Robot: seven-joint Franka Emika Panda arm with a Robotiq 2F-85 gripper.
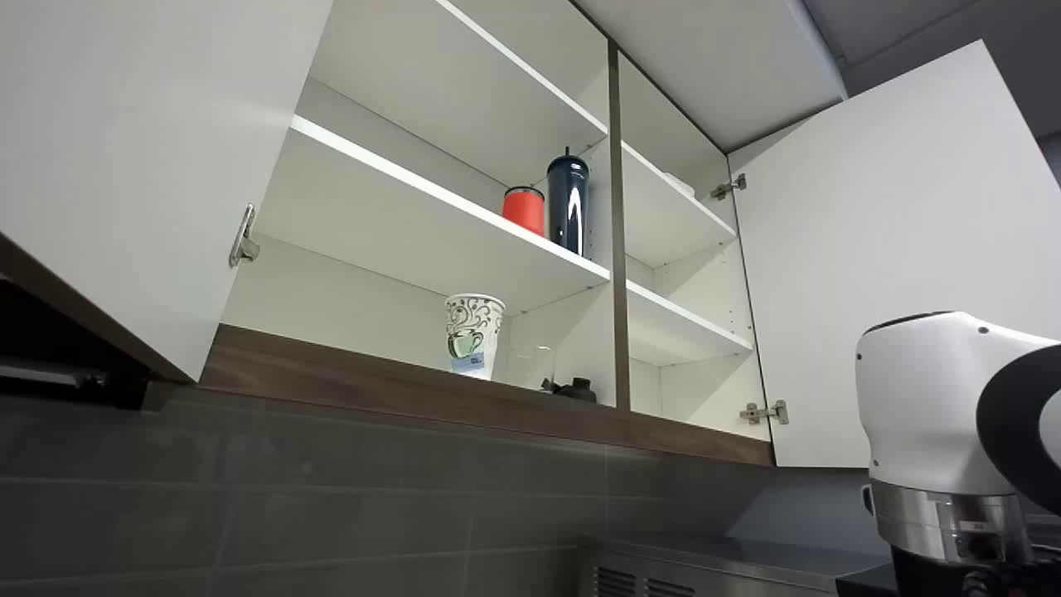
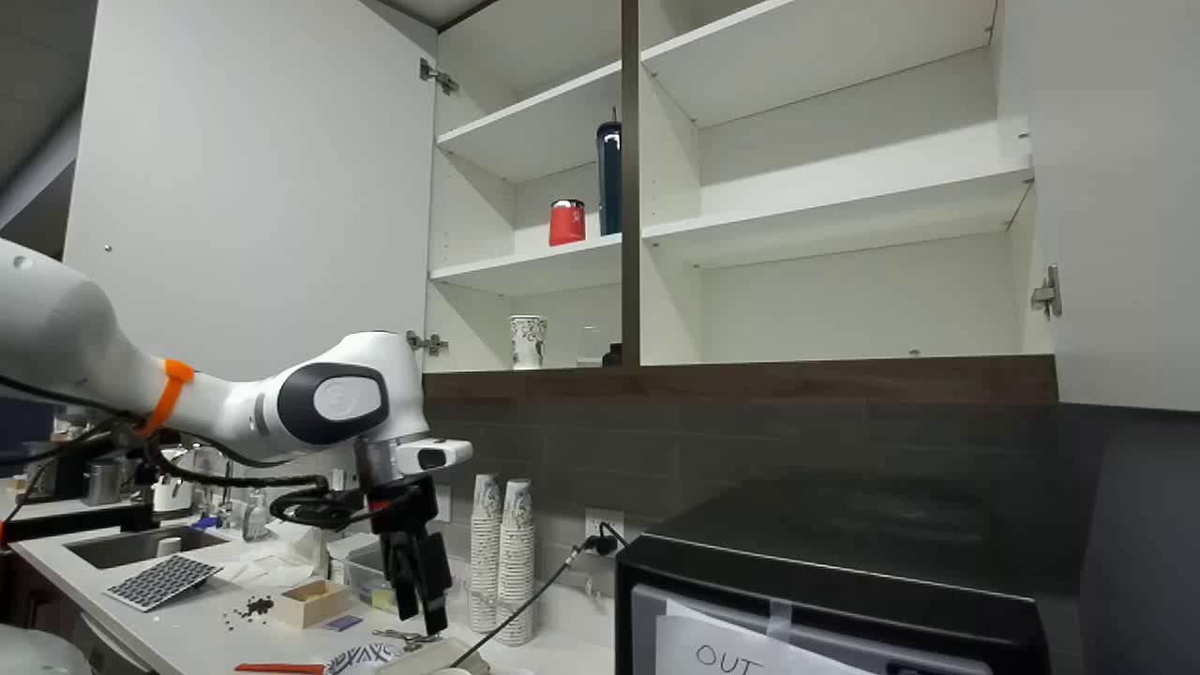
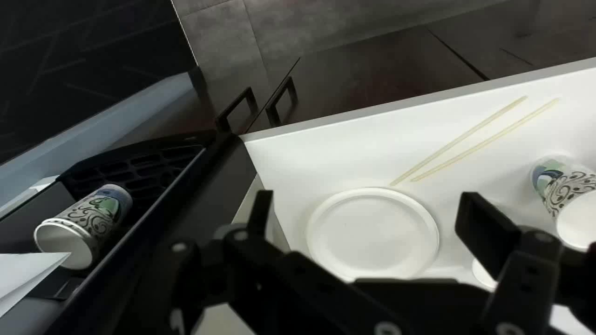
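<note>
My gripper is open, its black fingers spread wide with nothing held between them. Below them in the wrist view lies a round white plate (image 3: 373, 233) on the white counter. A pair of chopsticks (image 3: 475, 140) rests just beyond the plate. One patterned paper cup (image 3: 564, 195) is on the counter at the right, and another cup (image 3: 92, 223) lies on its side at the left, on a black surface. In the second exterior view the gripper (image 2: 423, 624) points down, low over the counter and left of the black appliance.
The open cabinet (image 2: 838, 377) overhead holds a patterned cup (image 1: 474, 333), a red tumbler (image 1: 524, 210) and a dark bottle (image 1: 569, 204). Tall cup stacks (image 2: 515, 562) stand against the wall behind the gripper. A black appliance (image 2: 832, 574) fills the right side.
</note>
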